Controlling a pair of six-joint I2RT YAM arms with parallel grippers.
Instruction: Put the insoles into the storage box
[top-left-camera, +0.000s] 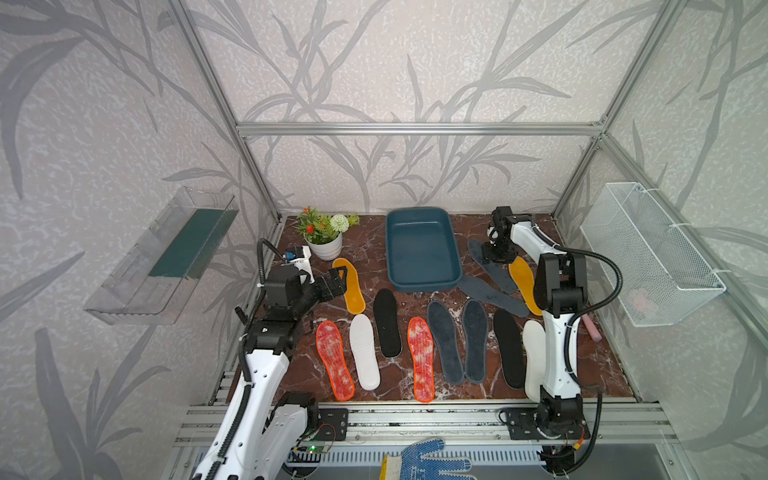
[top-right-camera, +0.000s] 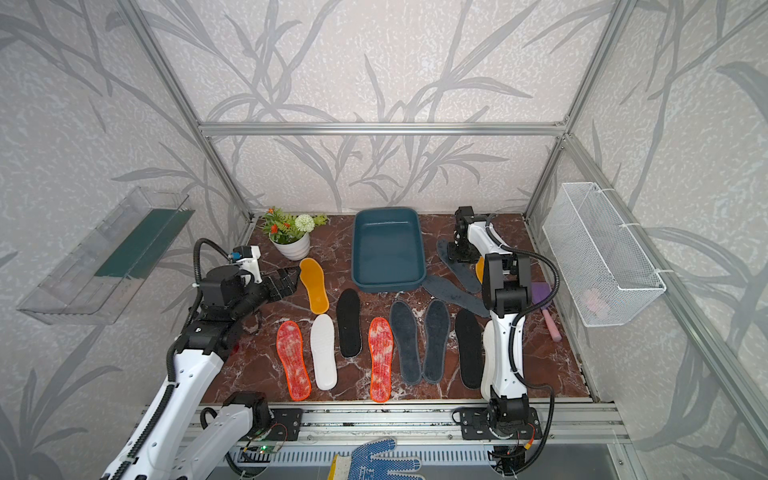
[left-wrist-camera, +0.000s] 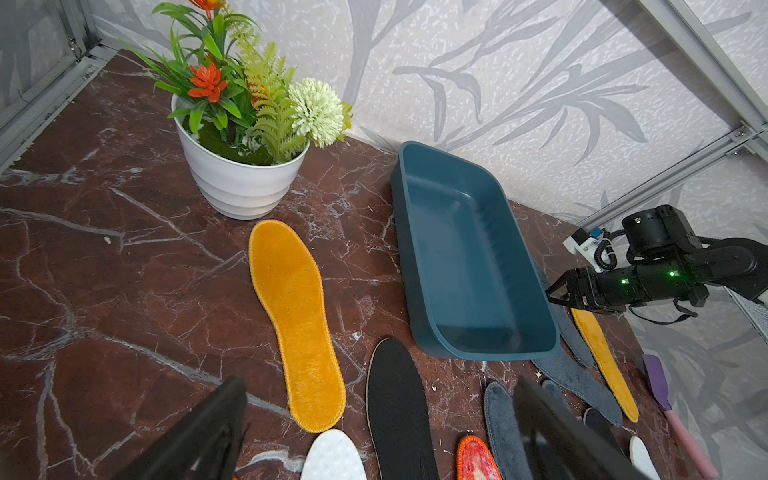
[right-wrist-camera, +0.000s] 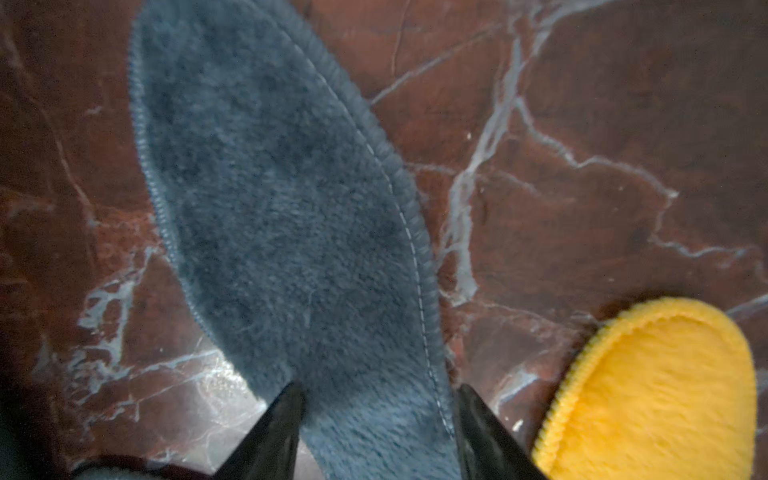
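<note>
The dark teal storage box (top-left-camera: 422, 249) stands empty at the back middle. Insoles lie around it: yellow (left-wrist-camera: 296, 320), red (top-left-camera: 334, 358), white (top-left-camera: 365, 352), black (top-left-camera: 388, 320), several grey ones (top-left-camera: 446, 344). My right gripper hangs open low over a grey insole (right-wrist-camera: 280, 200) right of the box, its fingertips either side of that insole's narrow part. My left gripper is open in the air over the left side, facing the yellow and black insoles, nothing between its fingers.
A flower pot (left-wrist-camera: 240, 184) stands at back left. A purple-pink tool (top-right-camera: 552, 324) lies at the right edge. A wire basket (top-right-camera: 604, 256) hangs on the right wall, a clear tray (top-right-camera: 104, 256) on the left. Bare table shows at far left.
</note>
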